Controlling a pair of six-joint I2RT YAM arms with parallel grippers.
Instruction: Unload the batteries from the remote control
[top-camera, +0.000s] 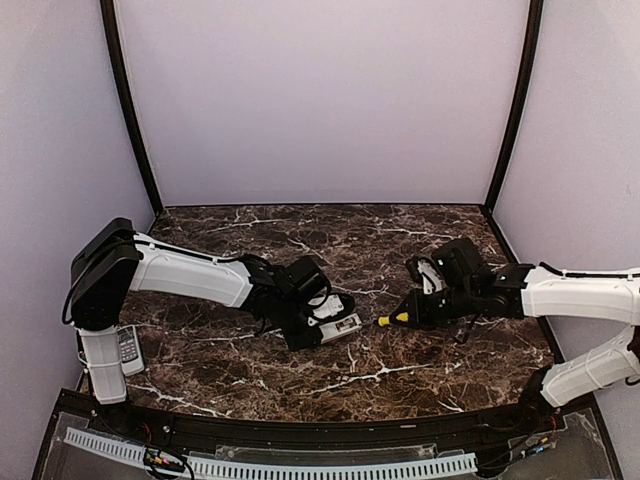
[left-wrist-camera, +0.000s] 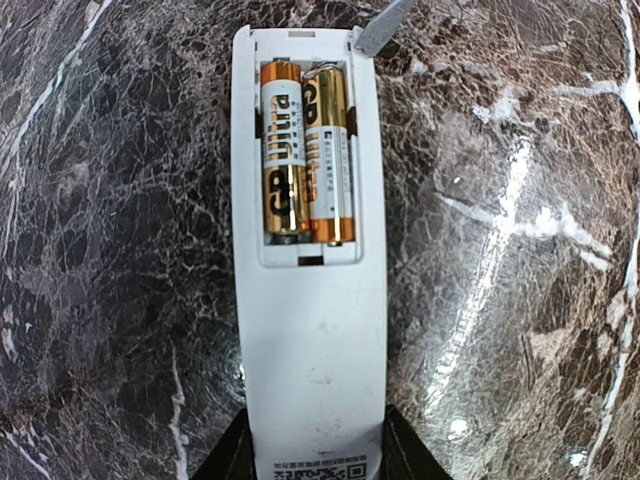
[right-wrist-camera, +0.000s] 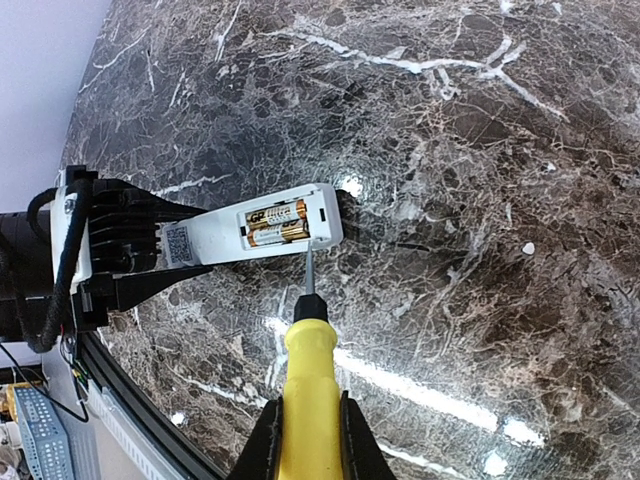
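Held by its lower end, the white remote control (left-wrist-camera: 315, 340) has its battery compartment uncovered and facing up. My left gripper is shut on that end. Two batteries lie side by side inside, a left battery (left-wrist-camera: 283, 150) and a right battery (left-wrist-camera: 330, 155), the right one looking slightly tilted at its top. In the right wrist view my right gripper is shut on the yellow handle of a screwdriver (right-wrist-camera: 311, 370). The thin metal tip (left-wrist-camera: 383, 28) stands close to the remote's top right corner; whether it touches cannot be told.
A grey-white calculator-like device (top-camera: 130, 350) lies at the table's left edge, near the left arm. The dark marble table (top-camera: 400, 375) is clear around the remote. Walls stand at the back and both sides.
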